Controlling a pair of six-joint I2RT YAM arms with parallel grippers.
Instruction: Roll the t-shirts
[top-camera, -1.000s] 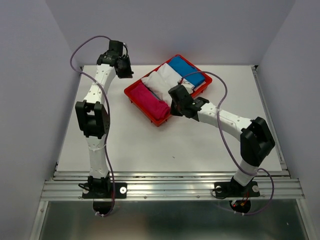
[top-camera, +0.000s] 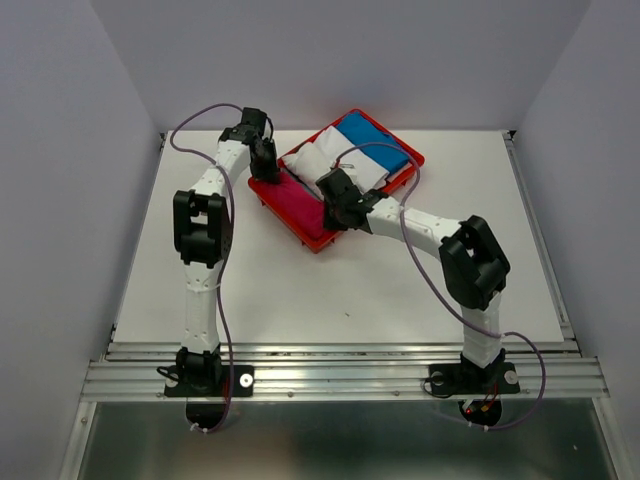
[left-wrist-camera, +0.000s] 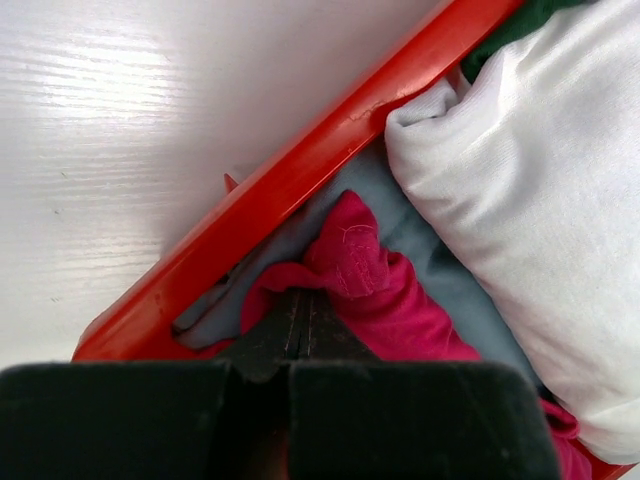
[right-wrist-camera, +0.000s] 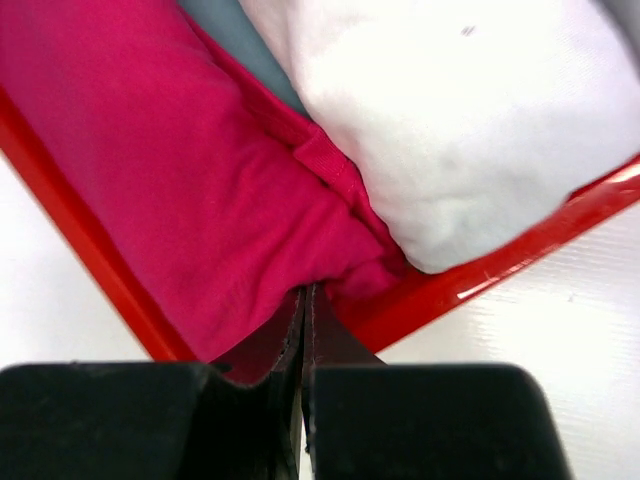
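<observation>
A red bin (top-camera: 383, 185) holds folded shirts: magenta (top-camera: 298, 207), white (top-camera: 340, 147) and blue (top-camera: 372, 135). My left gripper is down at the bin's upper-left end, shut, its tips sunk against a bunched end of the magenta shirt (left-wrist-camera: 400, 310). My right gripper is at the other end of the same shirt (right-wrist-camera: 210, 200), shut with its tips pressed into the cloth by the bin's corner. Whether cloth is caught between either pair of fingers is hidden.
A grey-blue cloth (left-wrist-camera: 420, 240) lies under the white shirt (left-wrist-camera: 520, 180), with a bit of dark green cloth (left-wrist-camera: 510, 35) beyond. The white table (top-camera: 220, 290) is clear in front of the bin and to both sides.
Over the last second my left gripper has moved right and down onto the magenta shirt's end. My right gripper has moved left onto its other end.
</observation>
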